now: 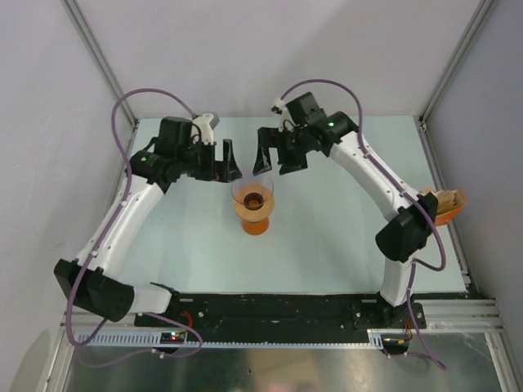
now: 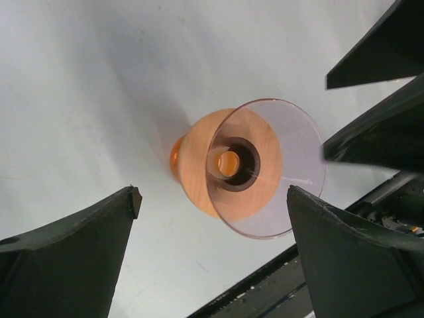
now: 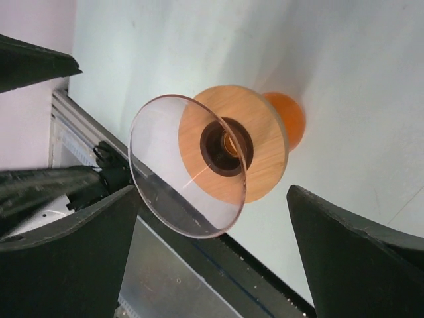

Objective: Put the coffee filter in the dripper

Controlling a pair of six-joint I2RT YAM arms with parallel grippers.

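The dripper stands upright in the middle of the table: a wooden ring (image 1: 253, 214) on an orange base (image 1: 256, 228), with a clear cone (image 2: 298, 146) above it and a dark inner ring. The cone (image 3: 165, 142) looks empty in the wrist views. My left gripper (image 1: 221, 163) is open just left of and above the cone; my right gripper (image 1: 278, 155) is open above it to the right. Their black fingers frame the cone in both wrist views, with nothing held.
An orange holder (image 1: 449, 211) with brown paper filters sits at the table's right edge. The rest of the table (image 1: 343, 245) is bare, with free room on both sides of the dripper.
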